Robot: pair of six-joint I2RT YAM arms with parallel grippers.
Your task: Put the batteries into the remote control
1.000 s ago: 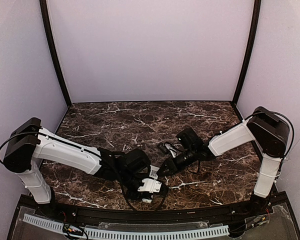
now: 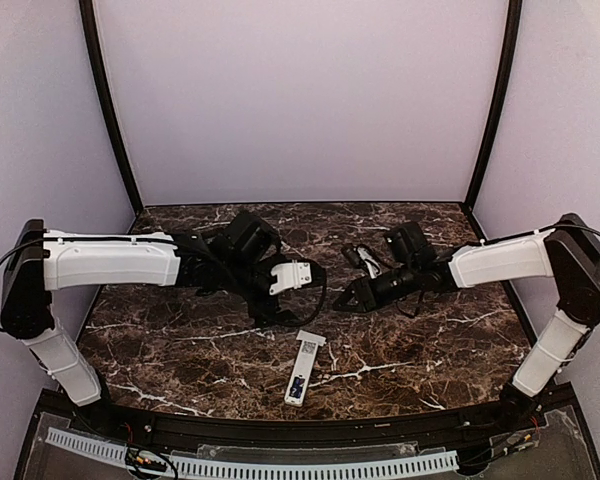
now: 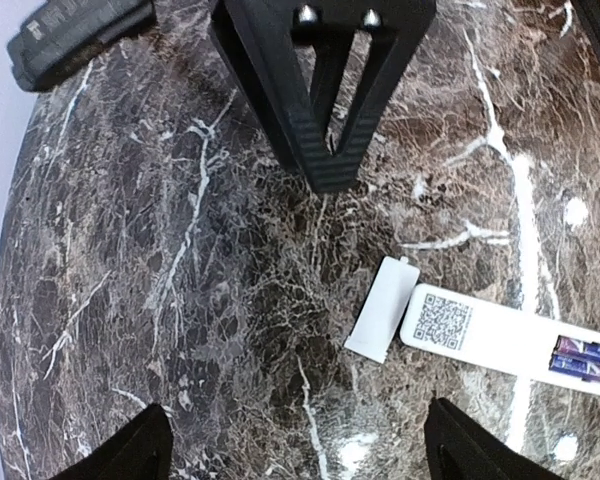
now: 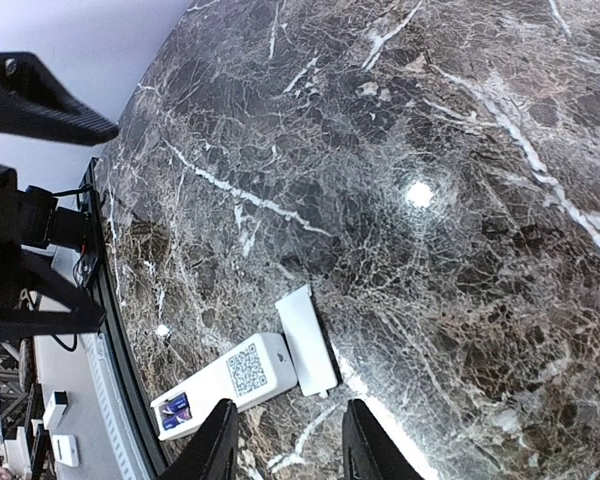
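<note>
The white remote control (image 2: 305, 365) lies on the marble table near the front middle, with blue cells (image 3: 580, 358) in the compartment at its end. The battery cover (image 3: 382, 308) lies crosswise at the remote's other end (image 4: 306, 340). My left gripper (image 2: 275, 312) is raised above and behind the remote; in its wrist view its fingers are spread with only table between them. My right gripper (image 2: 352, 295) is raised behind and right of the remote, fingers apart, nothing seen between them.
The marble table (image 2: 430, 370) is otherwise clear. White walls (image 2: 310, 100) enclose it at the back and sides; a dark rail runs along the front edge.
Both arms have moved up and back from the remote, the left one by more, uncovering the remote and its cover in the top view.
</note>
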